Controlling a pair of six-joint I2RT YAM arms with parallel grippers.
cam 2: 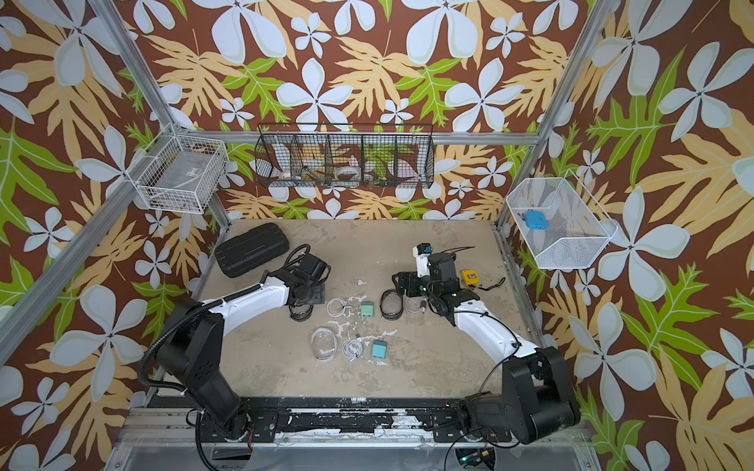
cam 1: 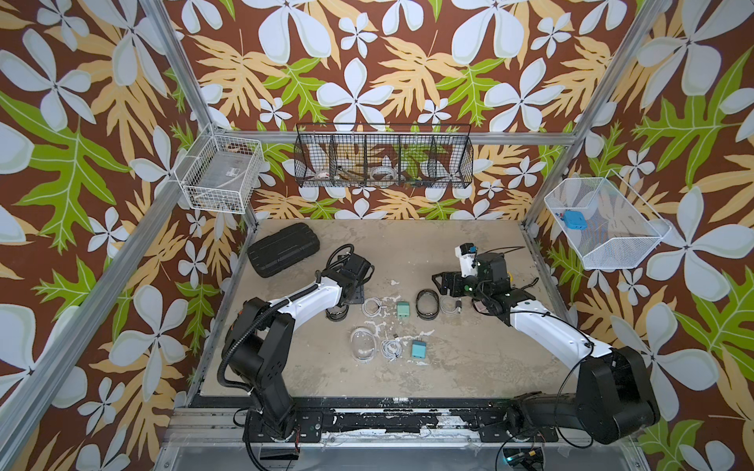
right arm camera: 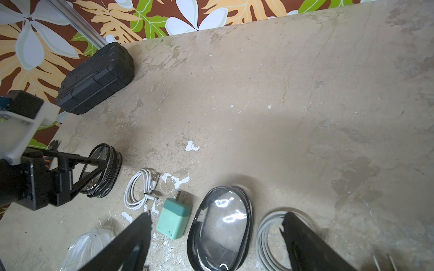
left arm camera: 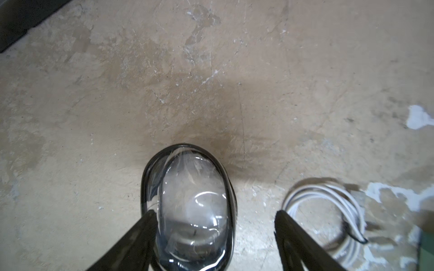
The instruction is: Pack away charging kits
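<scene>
My left gripper hangs open over a black-rimmed clear pouch [left arm camera: 192, 203]. A coiled white cable [left arm camera: 325, 198] lies to its right. My right gripper is open above a second pouch [right arm camera: 221, 225], with a green charger [right arm camera: 174, 216] at left and a grey coiled cable [right arm camera: 271, 234] at right. A clear coiled item [cam 2: 324, 343], another white cable [cam 2: 352, 349] and a teal charger [cam 2: 379, 350] lie nearer the front. No object shows held in either gripper.
A black hard case [cam 1: 282, 249] sits at back left. A white wire basket [cam 1: 221, 176], black divided basket [cam 1: 382, 161] and white mesh basket [cam 1: 604, 219] hang above. A yellow object [cam 2: 469, 278] lies beside the right arm. The back middle is clear.
</scene>
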